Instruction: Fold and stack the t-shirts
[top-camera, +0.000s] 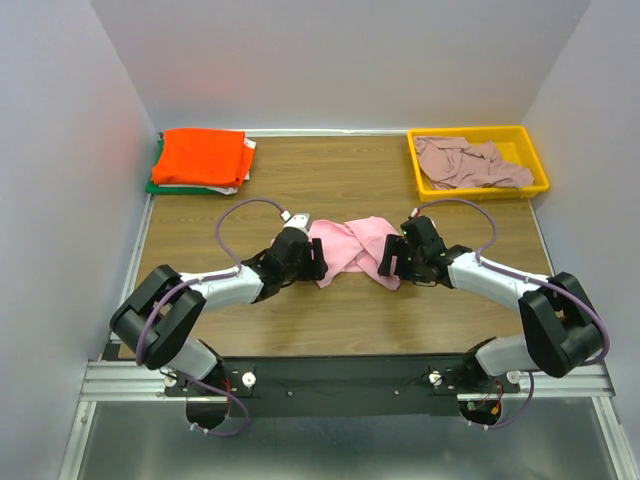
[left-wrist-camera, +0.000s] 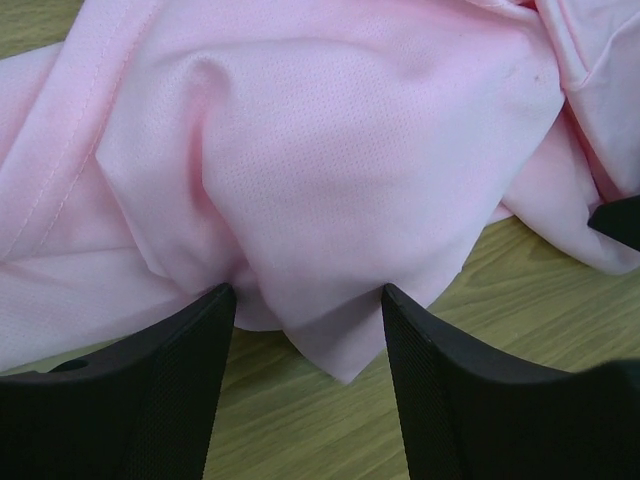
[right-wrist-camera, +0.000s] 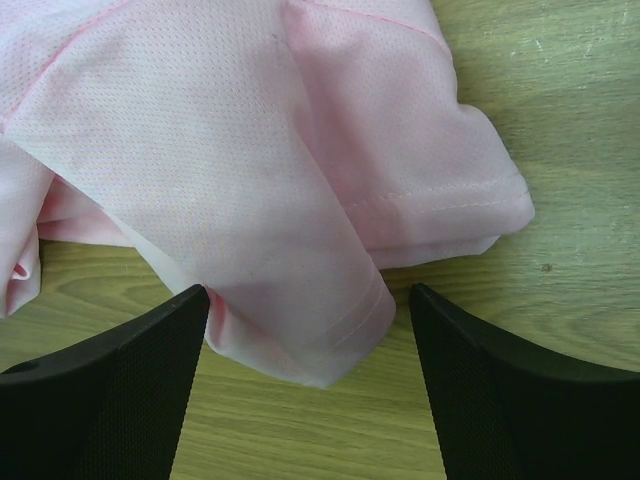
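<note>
A pink t-shirt (top-camera: 357, 240) lies rumpled in the middle of the table (top-camera: 340, 185). My left gripper (top-camera: 312, 260) is down at its front-left part, fingers (left-wrist-camera: 140, 400) part open either side of a drooping fold (left-wrist-camera: 330, 240). My right gripper (top-camera: 394, 256) is down at the shirt's right part, fingertips apart around a folded corner (right-wrist-camera: 290, 290). Neither is clearly closed on the cloth.
A stack of orange, white and green folded shirts (top-camera: 200, 155) lies at back left. A yellow bin (top-camera: 520, 140) holding mauve cloth (top-camera: 470, 165) is at back right. The table between them is clear.
</note>
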